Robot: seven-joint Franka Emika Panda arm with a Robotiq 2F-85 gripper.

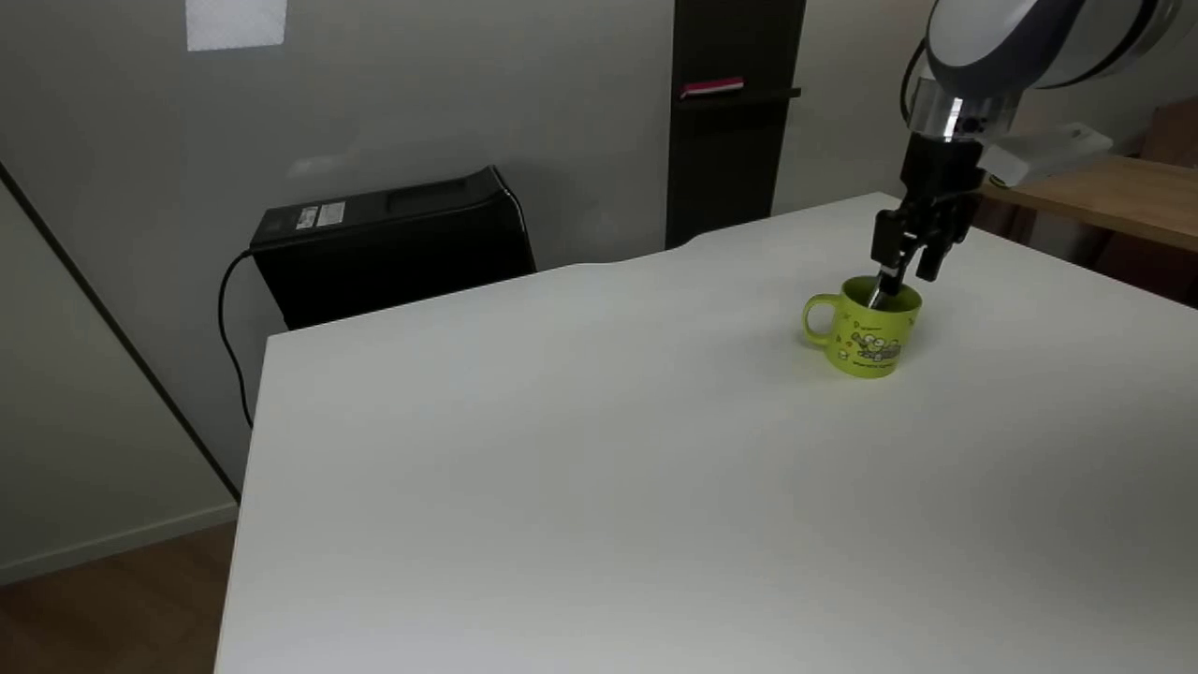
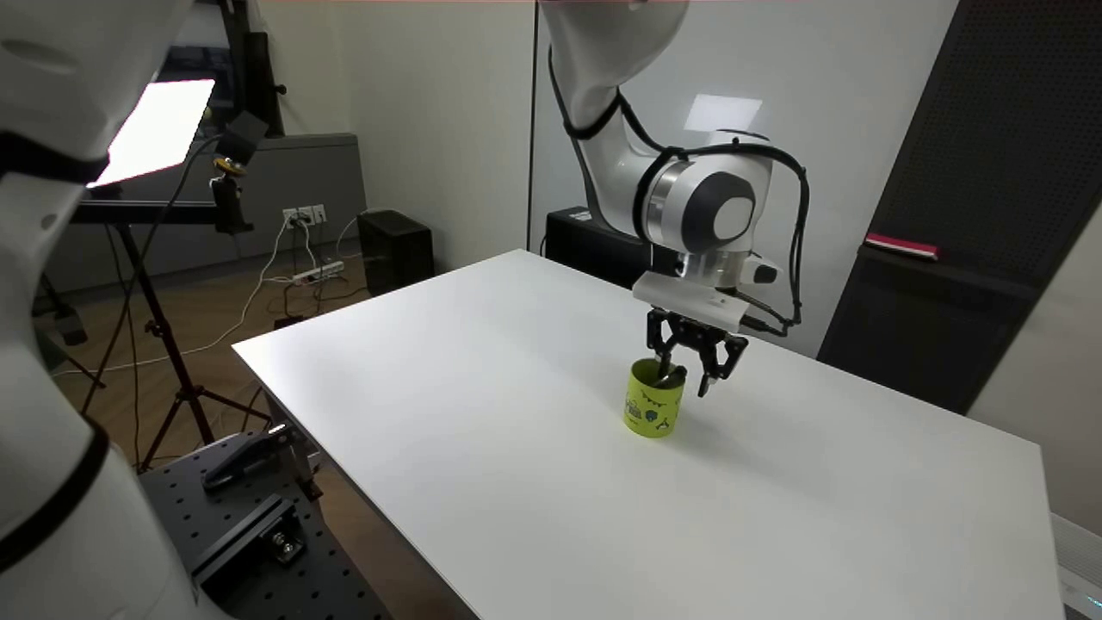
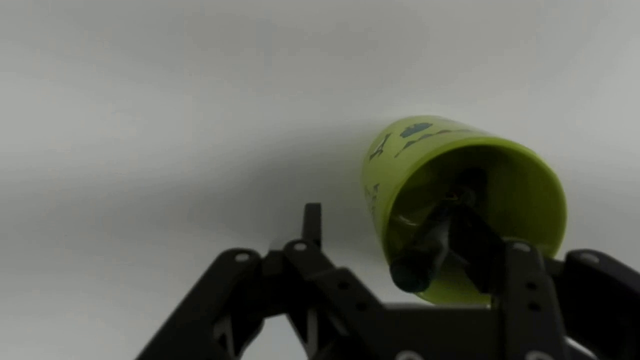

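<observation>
A lime-green mug (image 1: 871,344) with printed pictures stands upright on the white table, its handle toward the left in exterior view 1. Inside leans a dark, partly shiny stick-like object (image 3: 414,270), its upper end resting near the rim; its lower part is in shadow. My gripper (image 2: 684,383) is just above the mug with its fingers spread. One finger (image 3: 471,240) reaches over the mug's opening close to the dark object, and the other (image 3: 312,222) stands outside the mug over bare table. Whether the inner finger touches the object, I cannot tell.
Around the mug the white table (image 1: 539,472) is bare, with wide free room on every side. A black box-shaped device (image 1: 393,241) stands beyond the far edge. In exterior view 2, a light stand (image 2: 165,331) is off the table at left.
</observation>
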